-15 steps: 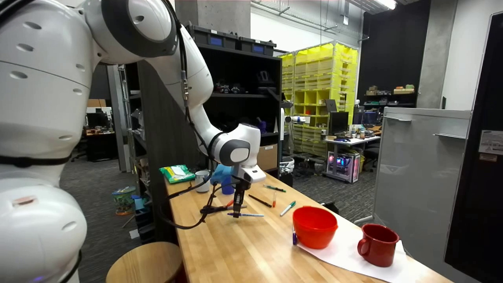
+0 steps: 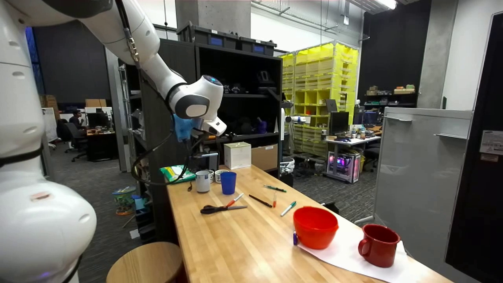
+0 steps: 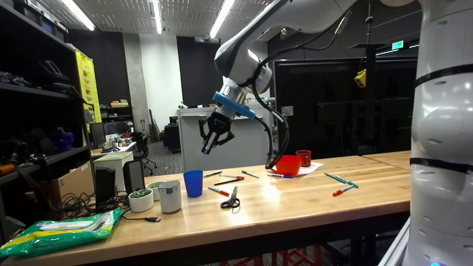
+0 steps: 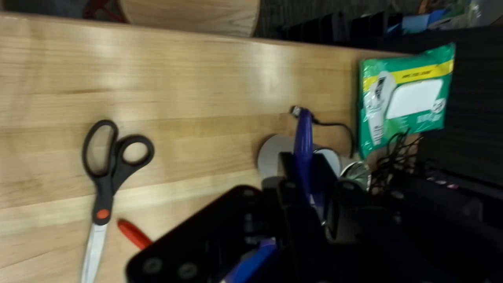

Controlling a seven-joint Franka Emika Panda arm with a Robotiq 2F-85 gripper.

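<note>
High above the table, my gripper (image 3: 209, 145) is shut on a blue-purple marker (image 4: 304, 136). In the wrist view the marker sticks out past the fingers, its other end partly hidden by them. A blue cup (image 3: 193, 184) stands upright on the table below, beside a grey-white mug (image 3: 170, 197). Black-handled scissors (image 4: 104, 184) lie nearby with a red-capped marker (image 2: 235, 200) close to the blades. In exterior view 1 the fingers are hard to make out behind the wrist.
Several pens are scattered over the table, among them a green marker (image 2: 288, 208). A red bowl (image 2: 315, 228) and a red mug (image 2: 378, 245) stand on white paper at one end. Potted succulents (image 3: 141, 200) and a green packet (image 4: 406, 96) occupy the other. The table's front middle is clear.
My gripper has risen from just above the table by the scissors and moved back toward the green packet end. The blue-purple marker that was at its fingertips has left the table with it.
</note>
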